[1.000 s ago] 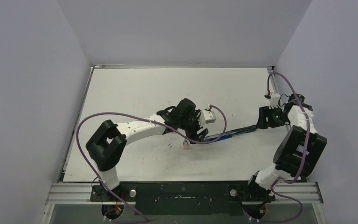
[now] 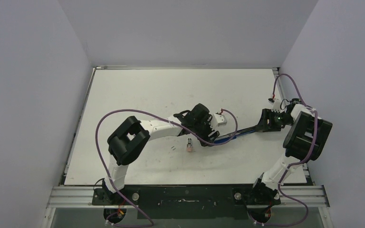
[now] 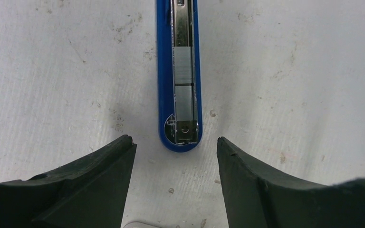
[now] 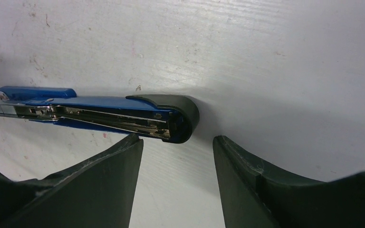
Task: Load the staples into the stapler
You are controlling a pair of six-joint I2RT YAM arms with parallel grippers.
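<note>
The blue-and-black stapler (image 2: 245,132) lies unfolded flat on the table, between my two grippers. In the left wrist view its slim blue part (image 3: 165,71) points toward me. Two plain grey lengths sit end to end in its metal channel (image 3: 184,66); whether they are staples I cannot tell. Its rounded tip is just ahead of my left gripper, which stands part open with nothing held. The stapler's other part (image 4: 171,102) ends in a dark rounded cap, just beyond the fingertips of my right gripper, open and empty.
A small object with a pinkish end (image 2: 189,145) lies left of my left gripper, with tiny pieces (image 2: 173,147) farther left. The table's back half (image 2: 180,88) is clear. A purple cable (image 2: 142,112) arches over the left arm.
My left gripper has moved right and slightly down along the stapler's left end. The right gripper has shifted slightly left over the stapler's right end.
</note>
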